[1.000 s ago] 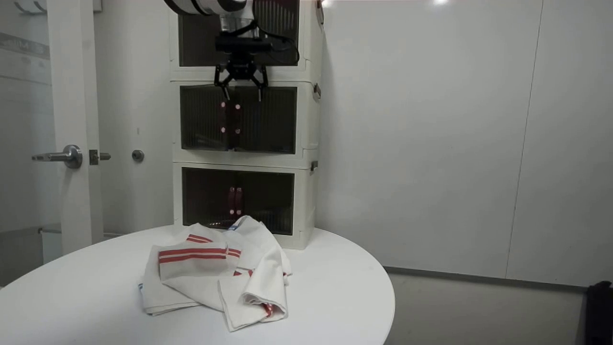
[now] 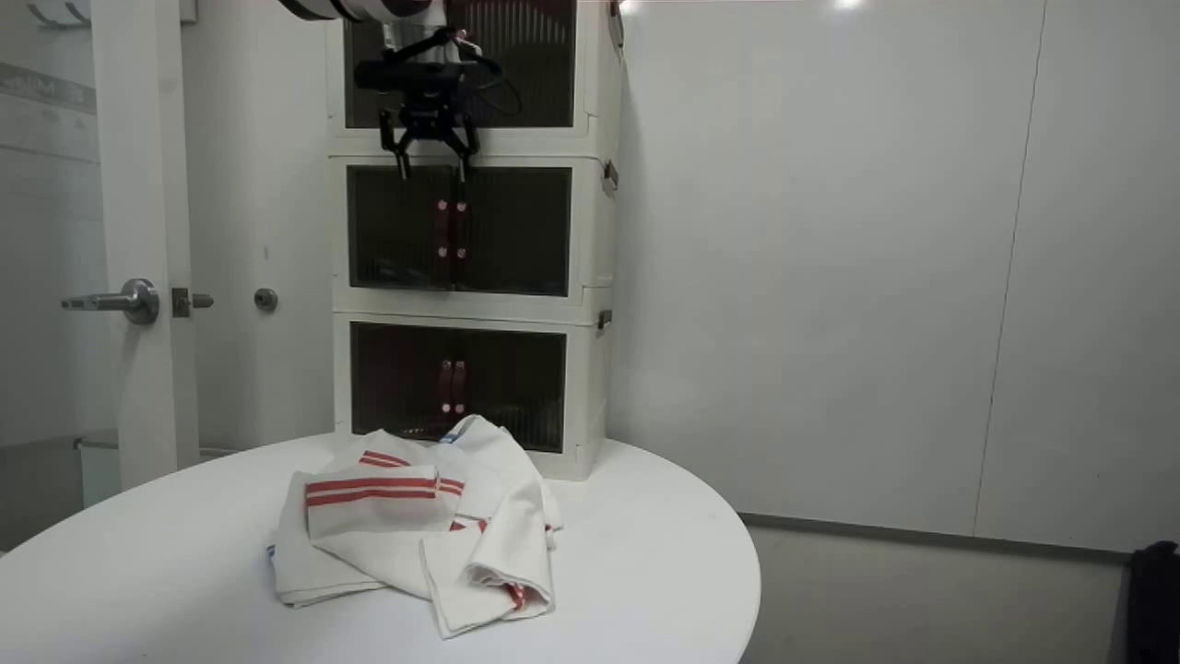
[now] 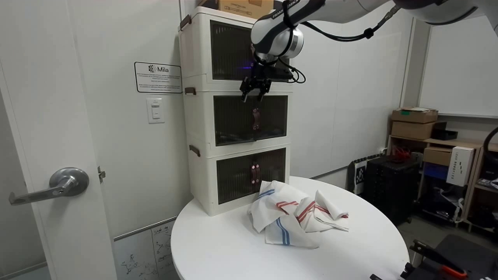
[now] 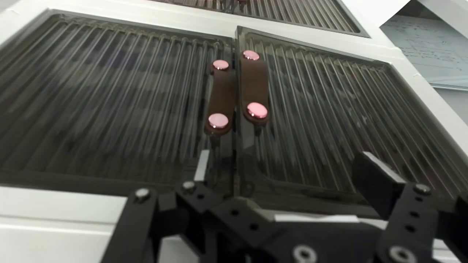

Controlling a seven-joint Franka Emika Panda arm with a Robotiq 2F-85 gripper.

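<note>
My gripper (image 2: 433,173) is open and empty, fingers pointing down in front of the upper part of the middle cabinet (image 2: 509,232). In the wrist view its finger pads (image 4: 202,166) are wide apart, with only dark ribbed doors behind them. Two brown strap handles (image 4: 221,92) with pink studs lie side by side at the door seam, beyond the fingertips. One door (image 4: 324,105) stands slightly proud of the other along this seam. A crumpled white cloth heap (image 2: 382,548) with red and blue stripes rests on the round white table (image 2: 653,586).
Above and below the middle unit are a similar top cabinet (image 3: 232,46) and bottom cabinet (image 3: 233,179), both with their doors shut. Cardboard (image 3: 245,7) sits on top of the stack. A wall and a door (image 3: 51,140) are to its left. The table's right side is clear.
In exterior view 1, my gripper has shifted left and slightly up. The middle cabinet's left door has swung inward, its handle now closer to the right one. The cloths are unmoved.
</note>
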